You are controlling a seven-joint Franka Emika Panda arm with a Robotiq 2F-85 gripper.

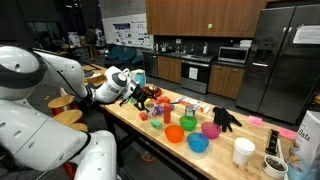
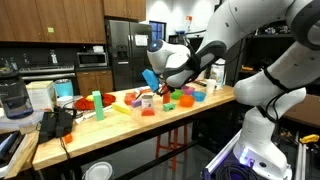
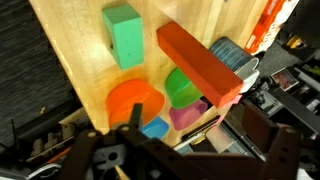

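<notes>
My gripper is at the bottom of the wrist view, its dark fingers standing wide apart with nothing seen between them. Below it on the table lie a long red-orange block and a green block. An orange bowl, a green bowl and a blue bowl are seen close by, partly overlapped by the gripper. From the side, the gripper hangs over the table's far left part, and its fingertips are too small to make out there.
A pink bowl, a black glove-like item and a white cup occupy the table's right part. A red upright object stands near the bowls. Bare tabletop shows on the near left in the second exterior view.
</notes>
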